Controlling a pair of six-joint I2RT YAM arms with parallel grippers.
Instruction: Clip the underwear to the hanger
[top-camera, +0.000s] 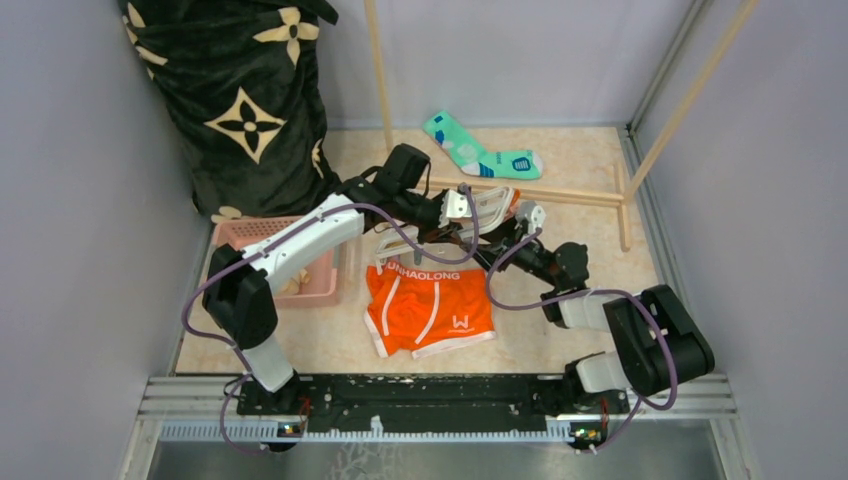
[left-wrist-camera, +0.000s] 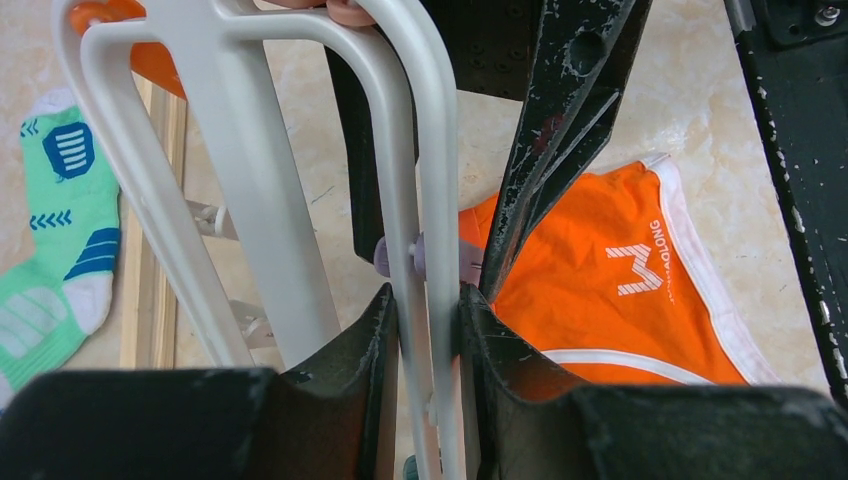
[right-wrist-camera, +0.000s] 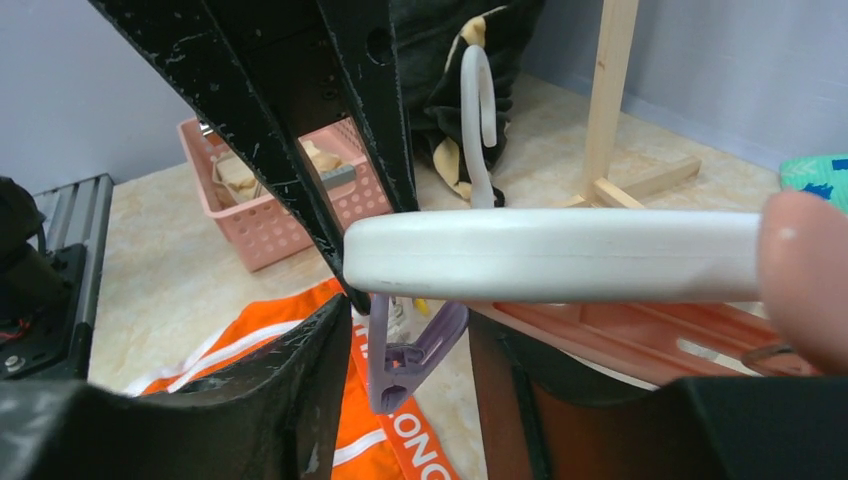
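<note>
My left gripper (top-camera: 455, 234) is shut on two bars of the white hanger (left-wrist-camera: 262, 200), seen close up in the left wrist view. A purple clip (right-wrist-camera: 395, 372) hangs below the hanger's bar and lies between the fingers of my right gripper. Those fingers stand part open, one on each side of the clip; whether both touch it I cannot tell. The orange underwear (top-camera: 430, 315), with white trim, lies flat on the table below the hanger, apart from the clip. Its waistband points toward the hanger in the top view.
A green sock (top-camera: 480, 150) lies behind a wooden rail (top-camera: 560, 193). At the left stands a pink basket (top-camera: 325, 285), with a dark patterned cloth (top-camera: 235, 110) behind it. Bare table shows right of the underwear.
</note>
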